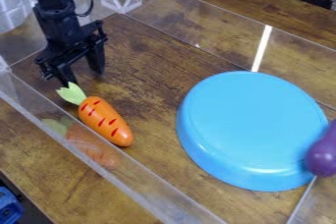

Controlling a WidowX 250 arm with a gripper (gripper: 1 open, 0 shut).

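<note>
The black gripper (73, 61) hangs low at the upper left, just above the wooden surface and behind the leafy end of an orange toy carrot (104, 120). Its fingers look spread, though dark and hard to separate; nothing shows held. The carrot lies diagonally in the lower left, its green top toward the gripper. A large light-blue round object (247, 125), like an upturned plate or lid, rests on the right, with a purple toy (323, 152) at its right edge, partly out of frame.
Clear plastic walls (132, 184) border the work area. Bare wood (171, 51) fills the middle and back, between the gripper and the blue object. A small blue item (7, 206) shows at the lower left corner.
</note>
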